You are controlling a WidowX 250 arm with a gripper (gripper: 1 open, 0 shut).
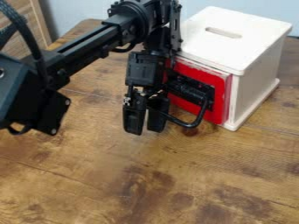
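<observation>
A white wooden box with a slot in its top stands at the back right, its red front panel facing left toward the arm. A black handle is on the red panel. My black gripper hangs just left of that panel, beside the handle, pointing down above the table. Two dark fingers show, with a small gap between them; whether anything is held is hard to tell.
The wooden table is clear in the front and left. The arm spans the upper left of the view.
</observation>
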